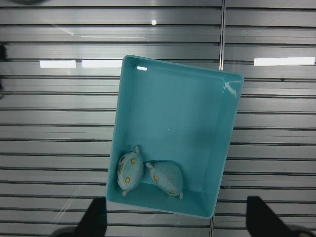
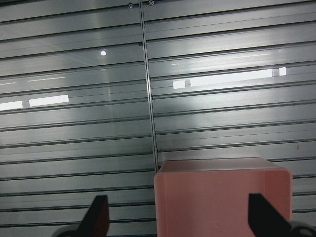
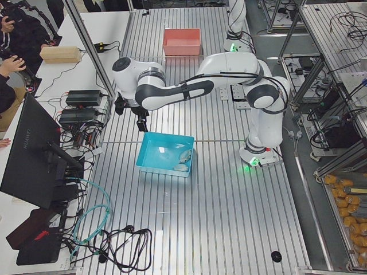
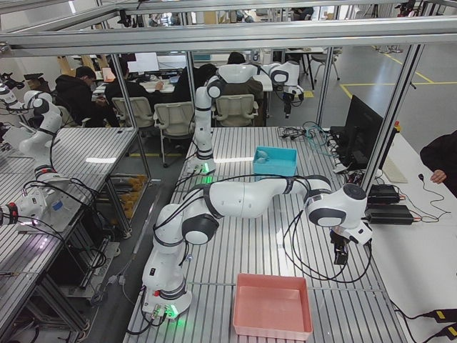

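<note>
A teal bin (image 3: 155,152) (image 1: 175,103) holds two small pale blue plush toys with yellow spots, one (image 1: 129,172) at a side wall, the other (image 1: 167,178) beside it. My left gripper (image 3: 141,125) hangs open above the bin's side, with nothing between its fingers. A pink bin (image 4: 271,304) (image 2: 202,197), empty where visible, sits at the other end of the table. My right gripper (image 4: 340,254) is open above and beside it, holding nothing.
A monitor (image 3: 31,149), black power boxes (image 3: 83,97) and loose cables (image 3: 126,252) line one side. Ribbed metal table surface (image 3: 200,217) is clear around both bins. A rail post stands beside the table edge.
</note>
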